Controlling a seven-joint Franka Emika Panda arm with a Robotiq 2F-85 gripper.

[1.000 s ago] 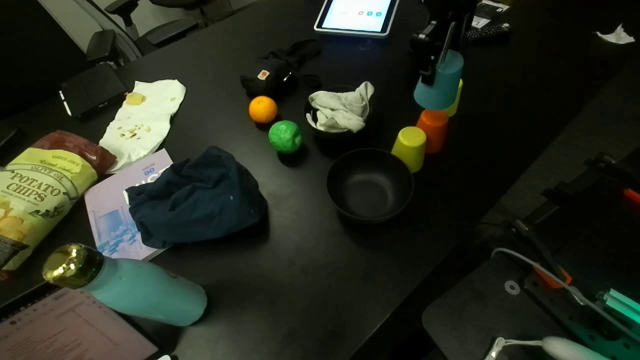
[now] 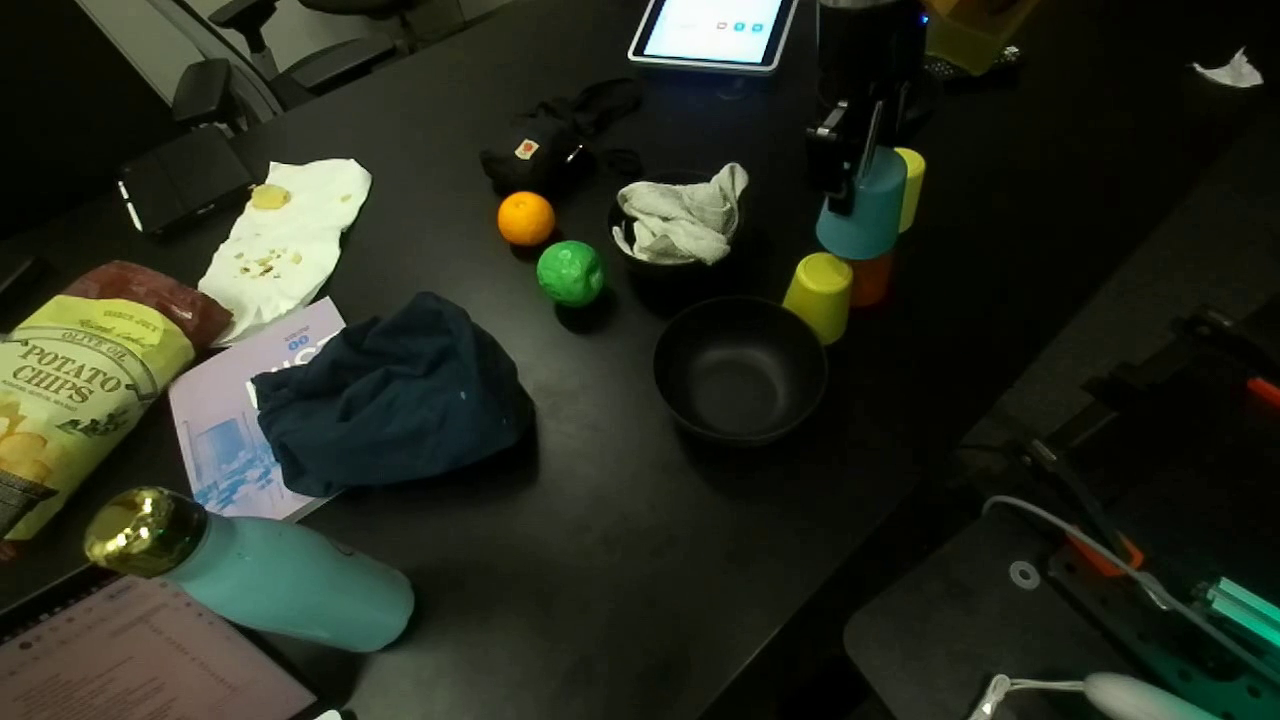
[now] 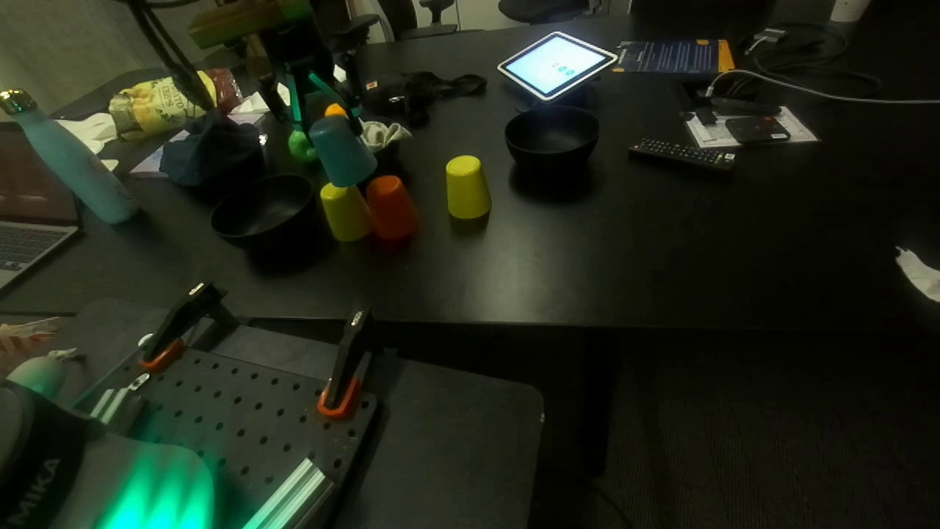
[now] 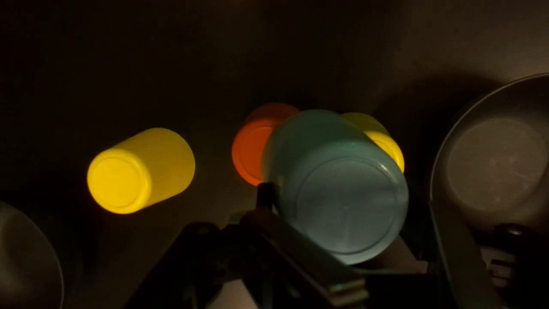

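My gripper [image 2: 854, 168] is shut on a blue cup [image 2: 875, 216], holding it upside down and tilted. In exterior view 2 the blue cup [image 3: 341, 151] appears just over a yellow cup [image 3: 345, 213] and an orange cup [image 3: 392, 208], which stand inverted side by side; whether it touches them I cannot tell. Seen from the wrist, the blue cup [image 4: 345, 198] fills the space between the fingers and partly covers the orange cup [image 4: 253, 146] and the yellow cup behind. A second yellow cup [image 4: 146, 167] stands apart from this pair.
An empty black bowl [image 2: 740, 372] sits beside the near yellow cup. Another bowl holds a grey cloth [image 2: 684, 218], and a third black bowl [image 3: 551, 138] stands near the tablet [image 3: 557, 67]. A green ball [image 2: 570, 274] and an orange [image 2: 525, 220] lie farther left.
In exterior view 1, the gripper has shifted slightly left and down with the blue cup, which now hides much of the orange cup. The standing cups have not visibly moved.
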